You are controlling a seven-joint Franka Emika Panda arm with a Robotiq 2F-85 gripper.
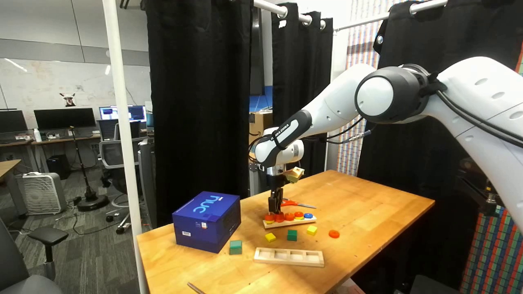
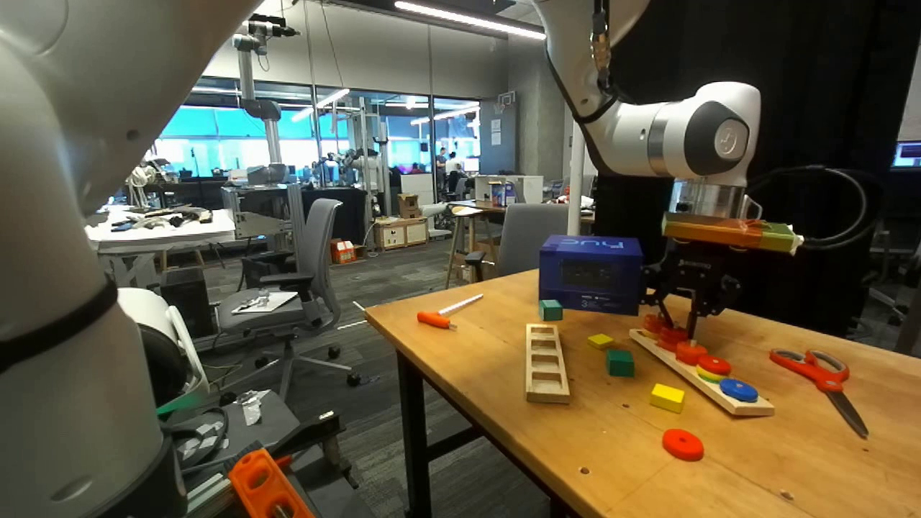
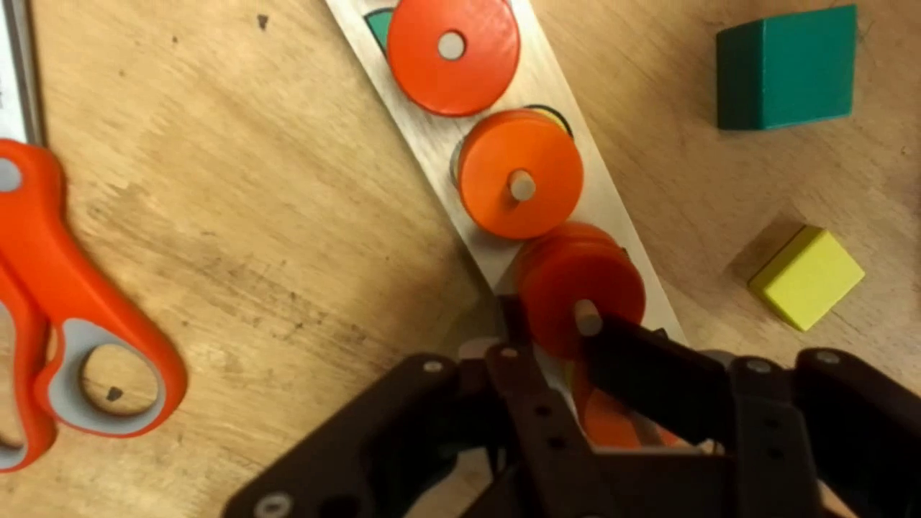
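Note:
A wooden peg board (image 2: pixel 755 406) carries a row of coloured rings, mostly red and orange, with a blue ring (image 2: pixel 739 389) at its near end. My gripper reaches down over the board's far part, its fingers spaced apart at a dark red ring (image 3: pixel 580 289) on a peg. One finger lies at the ring's left edge and the other overlaps its lower right. Whether they press on it cannot be made out. Behind the fingers, another ring (image 3: pixel 609 421) is partly hidden. An orange ring (image 3: pixel 519 173) sits on the neighbouring peg, clear of the fingers.
Scissors (image 2: pixel 811 370) lie beside the board. On its other side are green blocks (image 2: pixel 619 362), yellow blocks (image 2: pixel 667 397), a loose red ring (image 2: pixel 683 444) and an empty wooden tray (image 2: pixel 548 390). A blue box (image 1: pixel 206 223) stands near the far edge. The table's right side is clear.

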